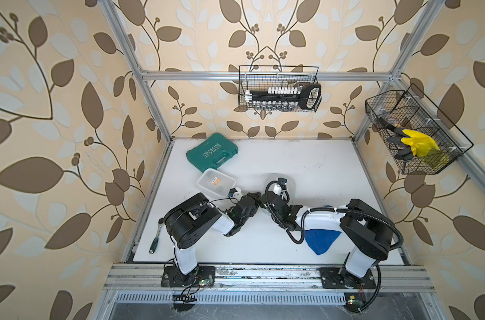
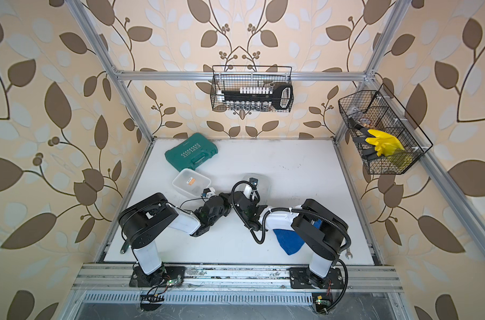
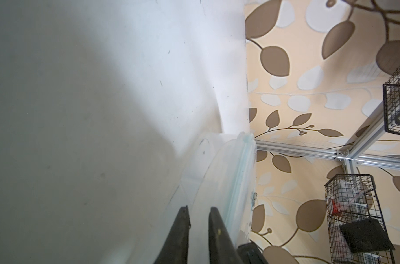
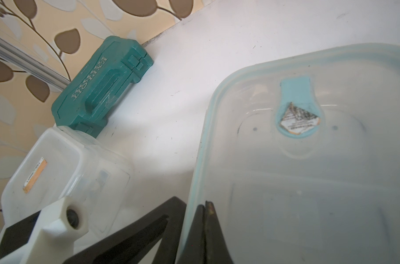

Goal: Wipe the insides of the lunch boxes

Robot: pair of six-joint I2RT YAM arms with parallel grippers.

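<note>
A clear lunch box with a pale blue rim (image 4: 248, 68) fills much of the right wrist view, lid on, with a torn label on its blue latch. In the top left view both arms partly cover it. My right gripper is shut at its left rim, nothing visible between its fingers. On the opposite side of that rim, my left gripper has its fingers apart; the box wall (image 3: 208, 176) shows behind them, and contact is unclear. A second clear lunch box (image 1: 216, 184), with an orange label on it, sits to the left. A blue cloth (image 1: 322, 242) lies under the right arm.
A green case (image 1: 212, 151) stands behind the second box. A ratchet handle (image 1: 156, 240) lies by the left edge and a wrench (image 2: 348, 253) near the right. Wire baskets (image 1: 278, 90) hang on the frame. The back right of the table is clear.
</note>
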